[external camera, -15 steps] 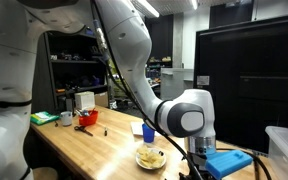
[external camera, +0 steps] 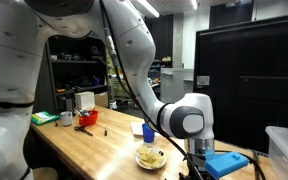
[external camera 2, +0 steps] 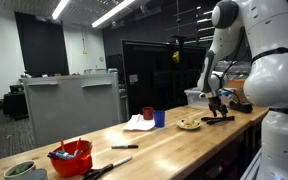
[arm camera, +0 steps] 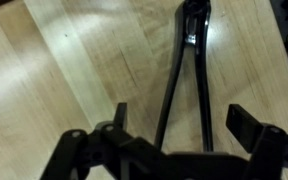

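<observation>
A pair of long black tongs [arm camera: 202, 85] lies on the wooden table, its joined end toward the top of the wrist view and its two arms running down between my fingers. My gripper is open above it, one finger on either side and nothing held. The lower ends of the tongs are hidden behind the gripper body. From the second exterior view, the gripper [external camera 2: 217, 106] hangs low over the dark tongs [external camera 2: 219, 121] at the right end of the table. In the first exterior view, the fingertips are hard to make out.
A bowl with yellowish contents [external camera: 151, 157] and a blue cup [external camera: 148, 131] stand near the arm. Farther off are a red container [external camera 2: 70, 157] and black-handled tools [external camera 2: 108, 165]. A translucent bin [external camera: 286, 148] is at the right. Mid-table is largely clear.
The arm has barely moved over the last second; the bowl and blue cup stay in place.
</observation>
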